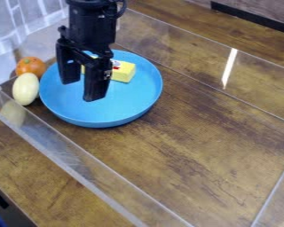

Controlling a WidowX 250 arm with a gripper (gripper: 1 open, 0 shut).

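A black two-fingered gripper (82, 71) hangs open over the left half of a blue bowl or plate (114, 113), its fingers pointing down. Just right of and behind it, a yellow block (121, 71) with a pale face lies in the blue dish, partly hidden by the arm.
An orange round item (31, 66) and a pale yellow egg-shaped item (25, 89) lie left of the dish. The wooden surface (204, 142) is clear to the right and front. A clear strip or edge runs diagonally along the lower left.
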